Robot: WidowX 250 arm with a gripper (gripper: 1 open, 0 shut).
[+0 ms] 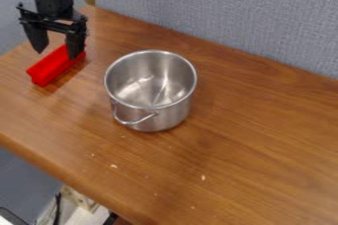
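My black gripper (55,37) is at the upper left with its two dark fingers spread open, over and just behind a red bar-shaped block (55,65) lying on the wooden table near its left edge. A large steel pot (150,111) with a wire handle stands at the centre of the table, to the right of the block, and looks empty.
The wooden table (238,170) is clear across its right half and front. A grey padded wall (238,12) runs along the back. The table's edge drops off at the left, with dark cables at the lower left.
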